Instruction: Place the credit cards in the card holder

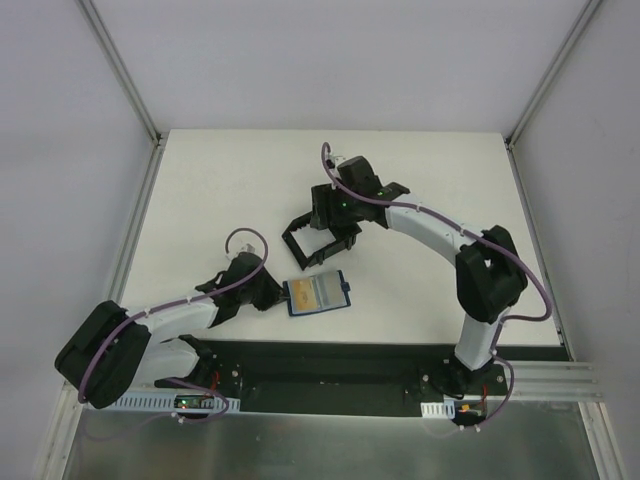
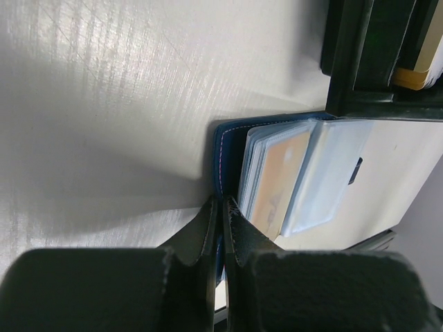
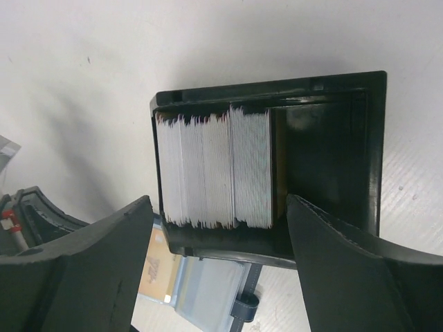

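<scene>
The blue card holder [image 1: 318, 294] lies open on the table, with cards [image 2: 277, 183] in its clear sleeves. My left gripper is shut at the holder's left edge, the thin blue cover running in between its fingertips. Behind the holder stands a black box [image 3: 332, 138], part filled with a row of white credit cards [image 3: 214, 169] on edge; its other side is empty. Over this box hangs my right gripper [image 1: 326, 212], its fingers [image 3: 114, 266] apart on either side of the card row in the right wrist view, holding nothing.
The box's near corner [image 2: 346, 104] stands close to the holder's back edge. A small dark blue loop [image 3: 246, 304] sticks out from the holder's right side. White tabletop [image 1: 220, 190] is bare to the left, right and back.
</scene>
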